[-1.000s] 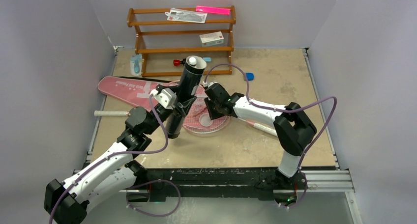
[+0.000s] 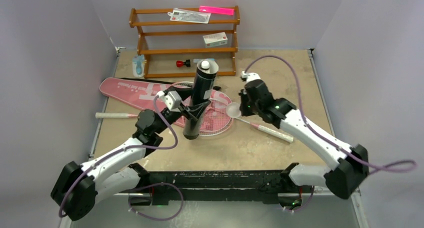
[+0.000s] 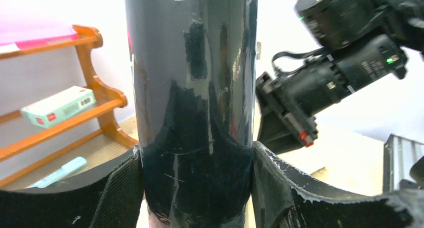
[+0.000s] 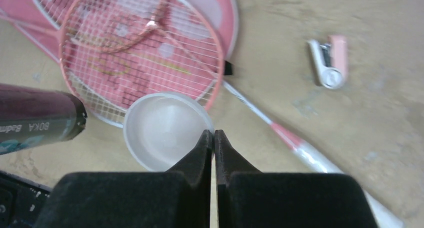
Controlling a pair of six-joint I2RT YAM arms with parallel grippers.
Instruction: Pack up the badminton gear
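My left gripper is shut around a black shuttlecock tube [image 2: 204, 80], which stands slightly tilted above the rackets; a white tip shows at its open top. A round white cap [image 4: 167, 130] has its rim pinched between the fingertips of my right gripper, raised over the table to the right of the tube. Below lie the racket heads [image 4: 145, 53] on the pink racket bag [image 2: 131, 90]. One white racket handle [image 2: 274, 133] points right, another handle [image 2: 114, 115] left.
A wooden shelf [image 2: 185, 51] at the back carries a small box [image 2: 215, 39] and flat packages. A red-and-black item [image 2: 183, 63] sits under it. On the bare table to the right, a pink and white object [image 4: 332, 63] shows in the right wrist view.
The right gripper has closed on the cap and lifted it off the racket strings, moving right. The left gripper has shifted right with the tube, now more upright.
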